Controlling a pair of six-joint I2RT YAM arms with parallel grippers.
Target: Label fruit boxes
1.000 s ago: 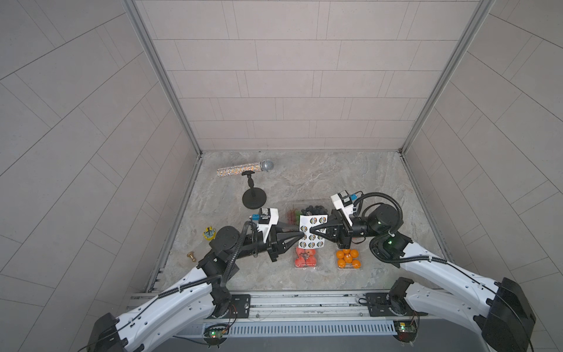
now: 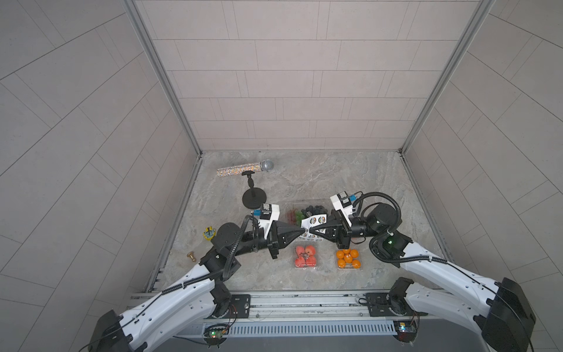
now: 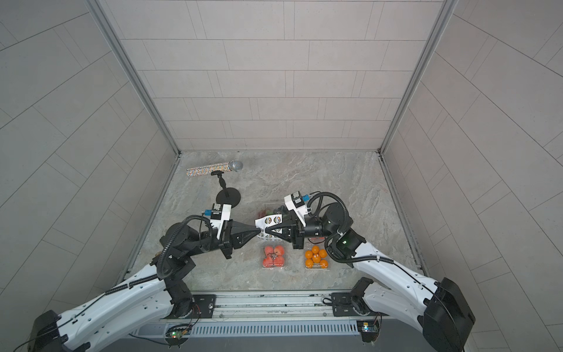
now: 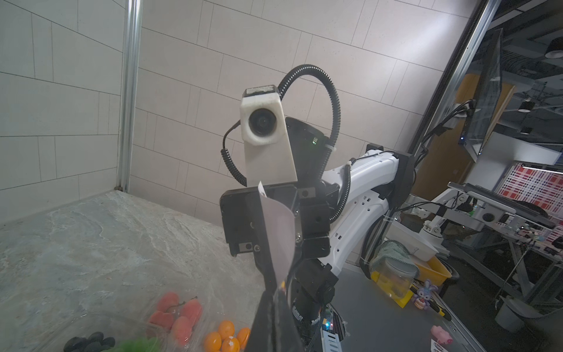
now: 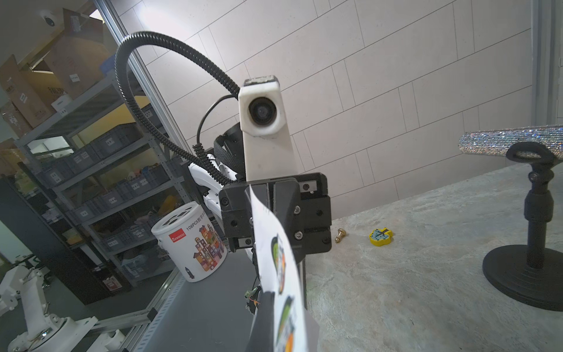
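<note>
A white label sheet with rows of stickers hangs in the middle, my right gripper shut on it. My left gripper is shut, its tips touching the sheet's left side; whether it pinches anything there is unclear. In both wrist views the sheet appears edge-on and curved. Below stand a box of pink fruit and a box of oranges; behind the sheet, a clear box with dark and green fruit is partly hidden.
A microphone and black stand stand back left. A yellow object and a brass piece lie at the left. The back right of the table is clear.
My left gripper has tilted slightly at the sheet, its tips staying almost in place. The sheet's lower part has bent and lifted, so fewer stickers show. The right arm looks unmoved.
</note>
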